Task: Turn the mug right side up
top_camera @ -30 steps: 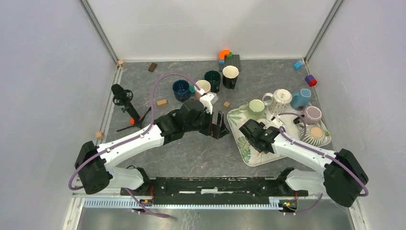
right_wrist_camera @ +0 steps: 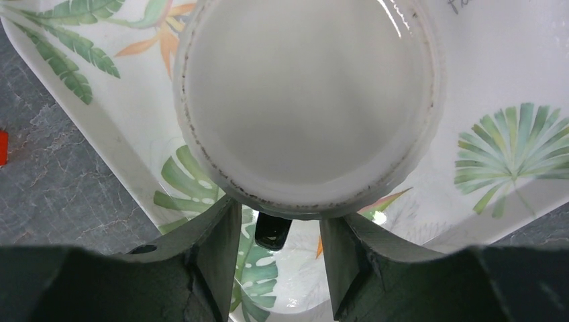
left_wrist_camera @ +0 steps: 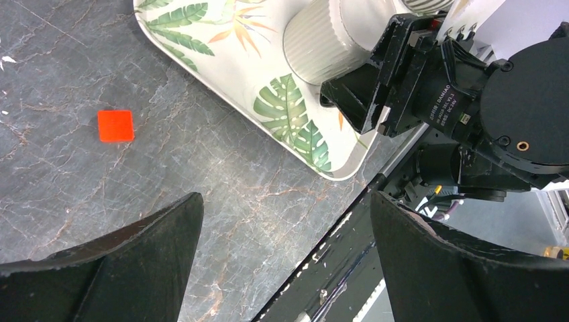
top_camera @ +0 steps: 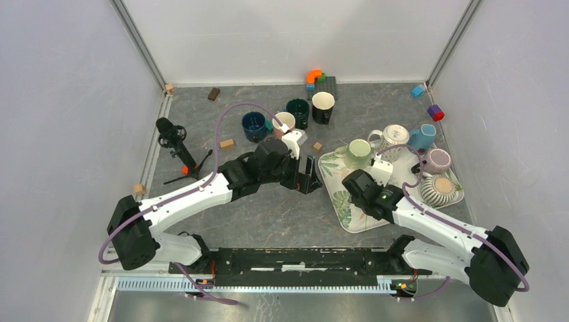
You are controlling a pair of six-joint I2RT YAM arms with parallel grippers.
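An upside-down white mug (right_wrist_camera: 308, 94) rests on the floral tray (right_wrist_camera: 100, 134), its pale base facing up in the right wrist view; the left wrist view shows its ribbed side (left_wrist_camera: 322, 47). My right gripper is over the tray at the mug's near edge, part open, a small dark piece visible between the fingers; contact cannot be told. In the top view its body hides most of this mug. My left gripper (top_camera: 307, 176) stands open left of the tray, with nothing between its fingers.
Other mugs, including a green one (top_camera: 357, 153) and a striped one (top_camera: 436, 194), crowd the tray's back and right. More cups (top_camera: 323, 107) stand behind. A red square block (left_wrist_camera: 115, 125) lies left of the tray. The grey table's front left is clear.
My right arm and gripper have shifted slightly right and toward the front since one second ago. The left arm looks unchanged.
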